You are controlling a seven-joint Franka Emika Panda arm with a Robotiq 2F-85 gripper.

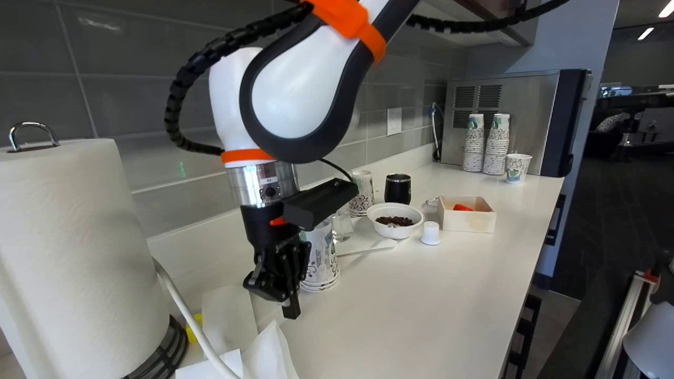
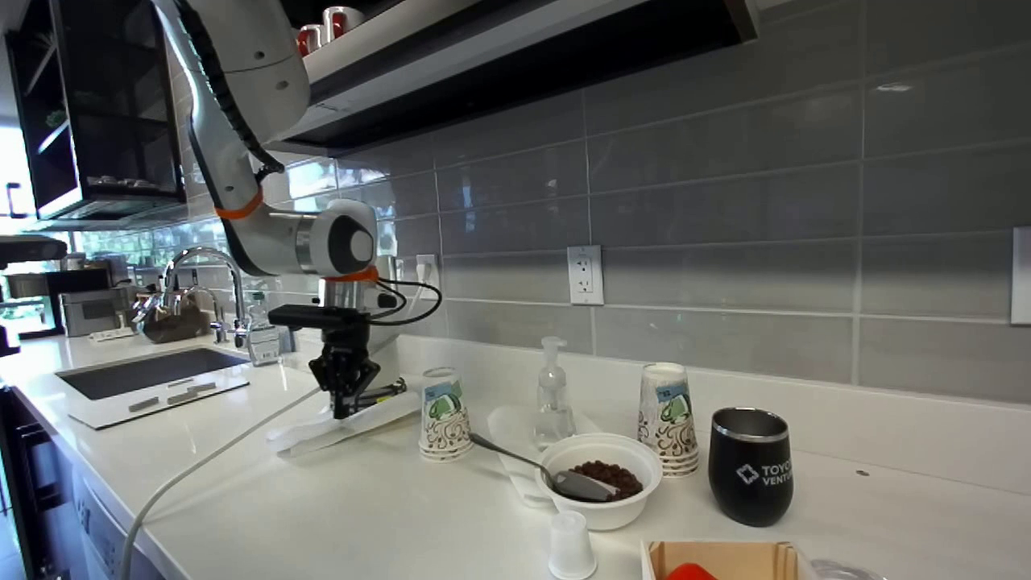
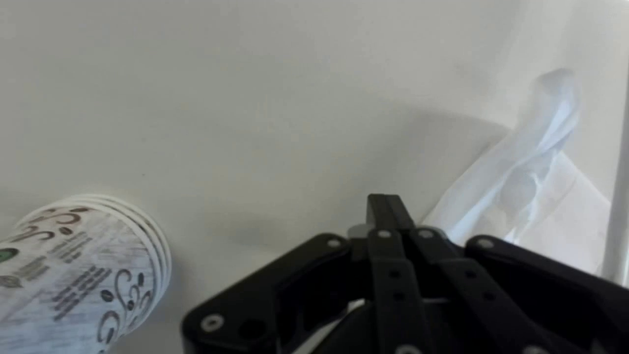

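My gripper is shut, with its two black fingers pressed together and nothing visible between them. In exterior view 1 the gripper (image 1: 291, 312) hangs a little above the counter, and in exterior view 2 the gripper (image 2: 340, 412) appears in front of a white paper sheet (image 2: 345, 425). A crumpled, twisted white napkin (image 3: 533, 156) lies to the right of the fingertips in the wrist view. Its folded edge stands up in exterior view 1, where the napkin (image 1: 270, 355) is below the gripper. An upside-down stack of patterned paper cups (image 3: 88, 265) stands to the left.
A white bowl (image 2: 633, 512) of dark brown pieces holds a spoon. Near it are a black tumbler (image 2: 751, 464), a small white cup (image 2: 572, 547) and a soap bottle (image 2: 552, 396). A paper towel roll (image 1: 69, 252) and white cable (image 1: 189, 319) border the napkin. The front counter is clear.
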